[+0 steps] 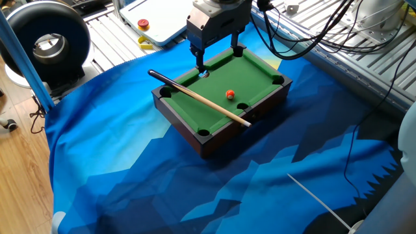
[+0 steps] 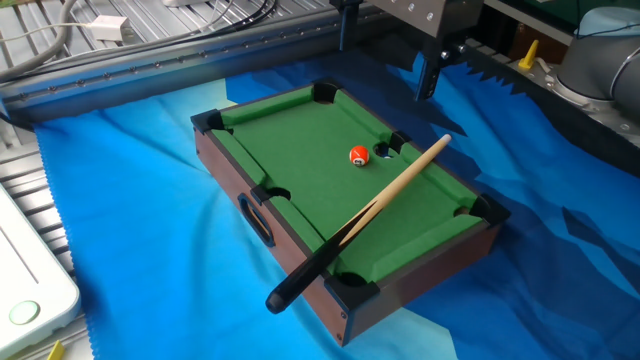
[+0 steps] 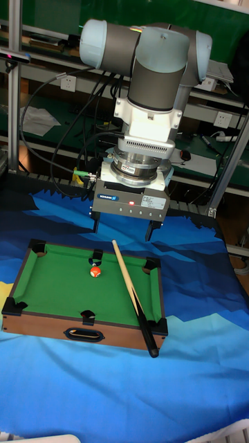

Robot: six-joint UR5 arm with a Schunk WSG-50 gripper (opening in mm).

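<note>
A small pool table [image 1: 185, 133] with green felt and brown wooden sides stands on the blue cloth. On its felt lies an orange-red ball [image 2: 359, 156] with a white spot, close to a middle pocket [image 2: 383, 150]. A cue stick [image 3: 129, 279], pale wood with a black butt, rests slantwise across one end of the table, both ends reaching past the rims. My gripper [image 3: 122, 230] hangs above and beyond the table's far long side in the third exterior view. Its two fingers [image 2: 428, 80] point down, wide apart and empty, clear of ball and cue.
Blue patterned cloth [image 1: 117, 130] lies bare around the pool table. A white panel with a red button [image 1: 143, 25] sits at the back left in the first exterior view. Dark cables [image 1: 305, 57] loop beside the arm. A thin white rod [image 1: 318, 201] shows at lower right.
</note>
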